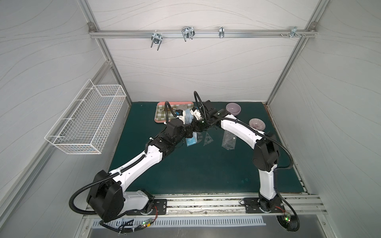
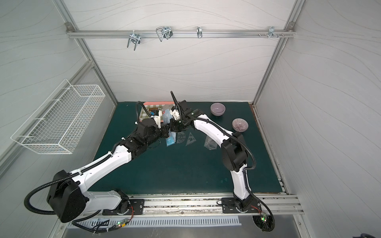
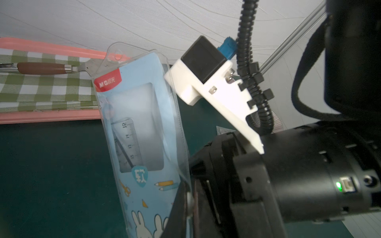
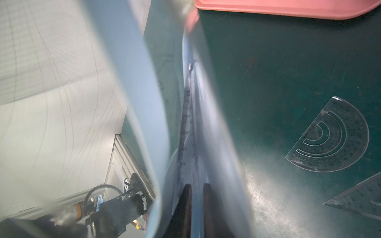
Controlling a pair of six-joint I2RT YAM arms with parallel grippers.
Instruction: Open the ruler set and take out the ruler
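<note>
The ruler set is a light-blue pouch (image 3: 152,198) with rabbits printed on it and a clear window, standing on edge between the arms. Through the window shows a clear ruler (image 3: 129,138). At the pouch's right edge my left gripper is shut, with the thin clear edge running down between its fingers. In the right wrist view the pouch wall (image 4: 131,71) curves away from the opposite wall, and the ruler's marked edge (image 4: 185,127) lies between them. There my right gripper is shut on a thin bluish strip; its lower part is hidden.
A protractor (image 4: 333,136) and a set square (image 1: 208,138) lie loose on the green table. A clear bag (image 1: 229,140) sits to their right. Behind are a pink tray (image 1: 158,119), a purple bowl (image 1: 233,108) and a ribbed bowl (image 1: 257,124). The front table is clear.
</note>
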